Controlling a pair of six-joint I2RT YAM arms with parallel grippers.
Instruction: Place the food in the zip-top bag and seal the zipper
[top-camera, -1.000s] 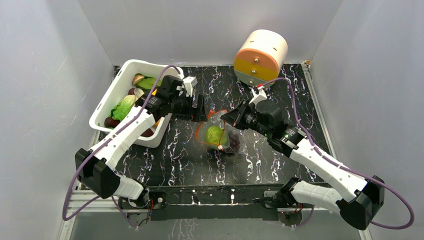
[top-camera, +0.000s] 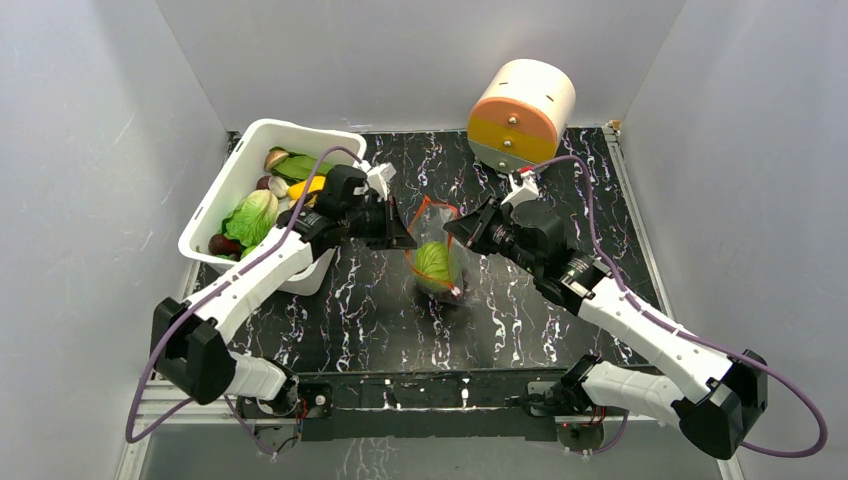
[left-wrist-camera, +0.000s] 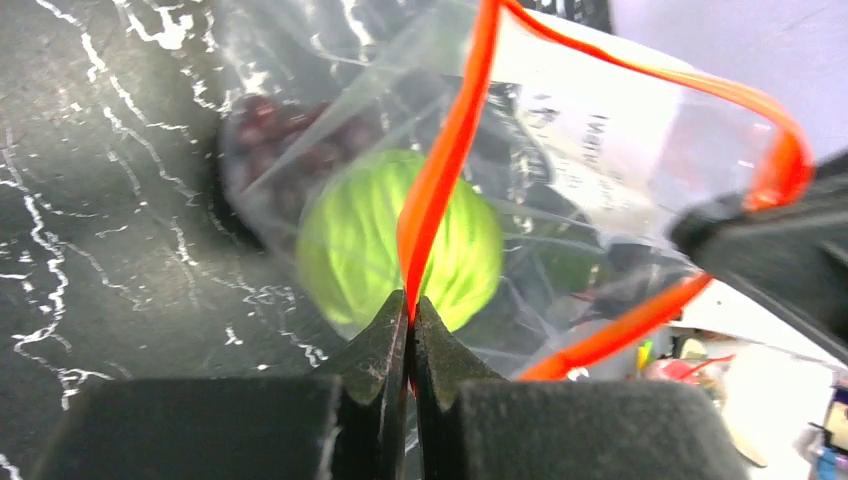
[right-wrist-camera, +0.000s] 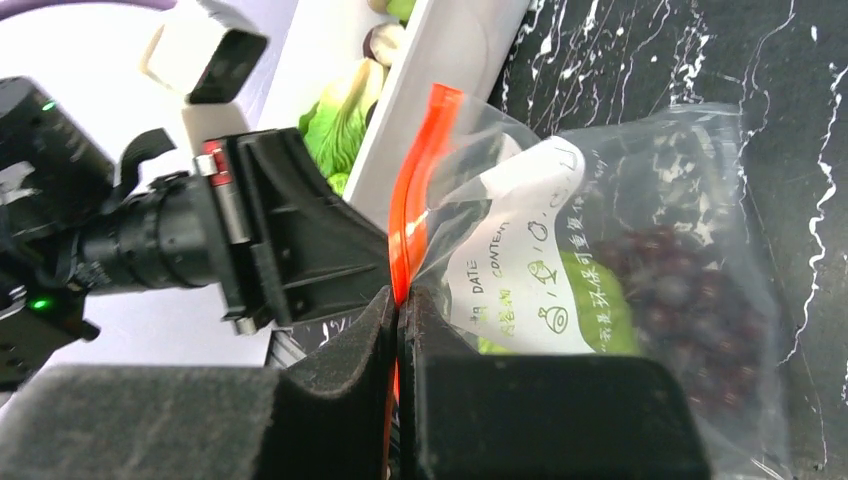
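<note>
A clear zip top bag (top-camera: 437, 265) with an orange rim stands between the grippers on the table's middle, holding a light green vegetable (left-wrist-camera: 400, 240) and dark red grapes (right-wrist-camera: 700, 330). My left gripper (top-camera: 406, 245) is shut on the bag's orange rim, seen between its fingertips in the left wrist view. My right gripper (top-camera: 452, 226) is shut on the other side of the orange rim, as the right wrist view shows. The bag's white label (right-wrist-camera: 510, 250) faces the right wrist camera.
A white bin (top-camera: 200, 215) of vegetables stands at the left, under the left arm. A rounded drawer box (top-camera: 520, 110) sits at the back right. The marble table (top-camera: 360, 320) is clear in front and at the right.
My left gripper was open a second ago and is now shut on the rim. The rim is pulled higher and more upright. The right gripper has hardly moved.
</note>
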